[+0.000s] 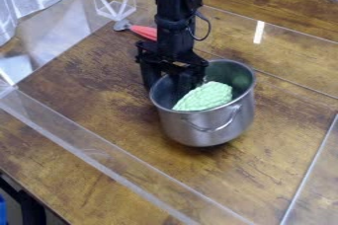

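Note:
A steel pot with a handle stands at the centre right of the camera view. Inside it lies a pale green textured object. The black gripper reaches down at the pot's back left rim; its fingers are dark against the dark interior, so I cannot tell whether they are open or shut or hold anything.
A red object lies behind the arm, near a small metal item. Clear plastic walls edge the wooden table. Bare wood shows left of the pot and to its right.

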